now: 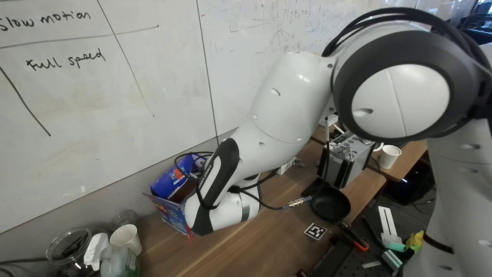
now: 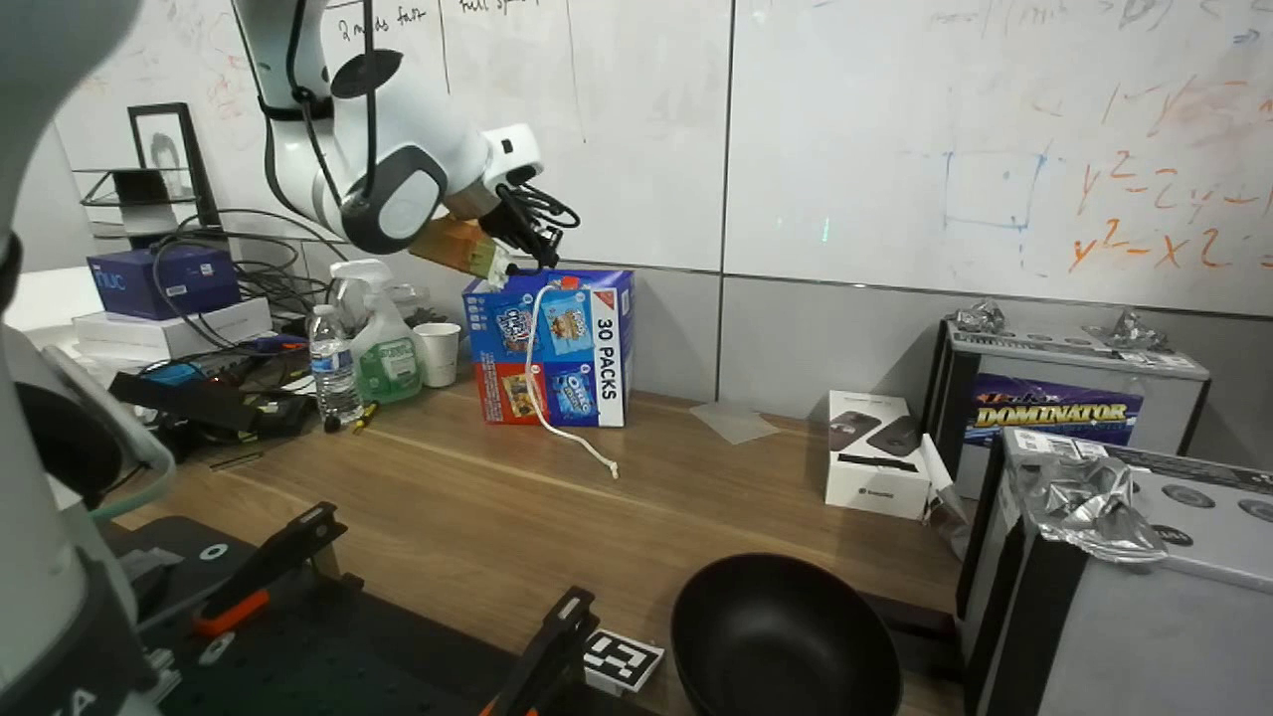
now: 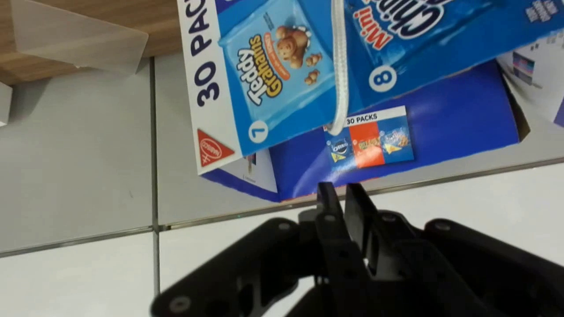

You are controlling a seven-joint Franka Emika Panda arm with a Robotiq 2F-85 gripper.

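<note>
A white rope (image 2: 533, 370) hangs down the front of an open blue-and-red snack box (image 2: 605, 358), its lower end lying on the table. In the wrist view, the rope (image 3: 341, 68) crosses the printed face and bends over the box's upper edge; whatever lies inside is hidden. My gripper appears above the box opening, its black fingers close together and shut, with nothing visible between them. From the side, the gripper (image 2: 549, 253) is just above the box's top, near the rope's upper bend. The arm covers the gripper in exterior view 1.
Left of the box stand a paper cup (image 2: 438, 354), a green spray bottle (image 2: 388, 352) and a water bottle (image 2: 333, 364). A black pan (image 2: 785, 638) sits near the front, and a white phone box (image 2: 877, 453) to the right. The whiteboard wall is close behind.
</note>
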